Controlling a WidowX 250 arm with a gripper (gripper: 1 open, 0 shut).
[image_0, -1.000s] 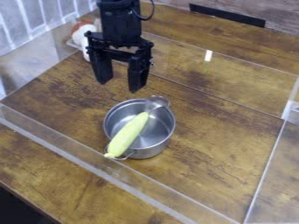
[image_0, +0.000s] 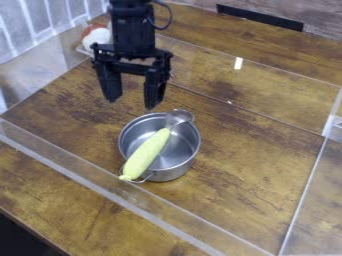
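Observation:
My black gripper (image_0: 132, 84) hangs open at the upper middle, its two fingers spread apart with nothing between them, above and behind a metal pot (image_0: 179, 154). The pot stands on the wooden table (image_0: 254, 180), with a long pale yellow-green object (image_0: 146, 154), like a vegetable, lying in it and reaching over its near rim. Behind my gripper, at the upper left, a round white and reddish object (image_0: 95, 38) is partly hidden.
Clear strips or edges cross the table along the front, left and right. The table to the right of the pot and at the back right is clear.
My gripper has shifted slightly to the left and turned a little, staying open. The pot and the object in it have not moved.

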